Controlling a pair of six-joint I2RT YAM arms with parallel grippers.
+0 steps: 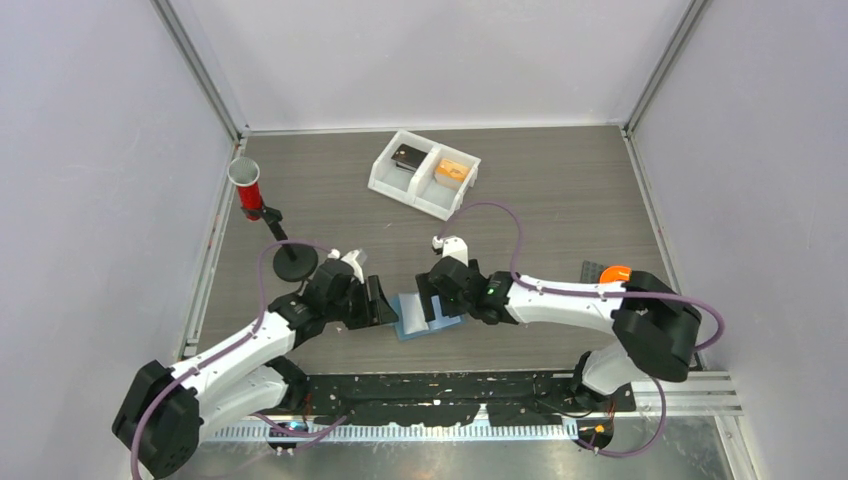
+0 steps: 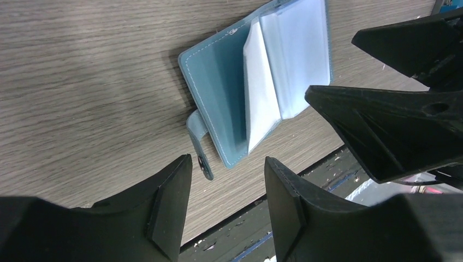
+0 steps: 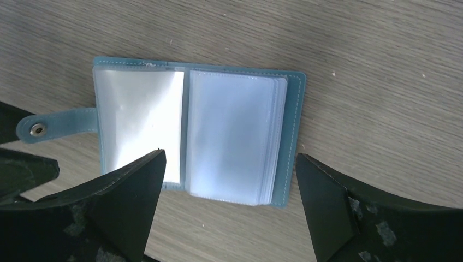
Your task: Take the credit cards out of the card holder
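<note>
A blue card holder (image 3: 295,139) lies spread open on the table, its clear sleeves (image 3: 232,136) facing up and its snap strap (image 3: 63,124) sticking out to the left. In the right wrist view my right gripper is above it, fingers wide apart around the sleeve side, nothing between them. My left gripper stands by the strap (image 2: 200,147) end, fingers part open; the strap's tip shows ahead of its fingers (image 2: 172,191), not held. In the top view the card holder (image 1: 410,333) is partly covered by both grippers.
A white two-part box (image 1: 386,183) at the back holds a black item (image 1: 408,156) and an orange one (image 1: 451,172). A red microphone on a black stand (image 1: 294,262) is at left. Orange and dark blocks (image 1: 613,274) lie right. The back right of the table is clear.
</note>
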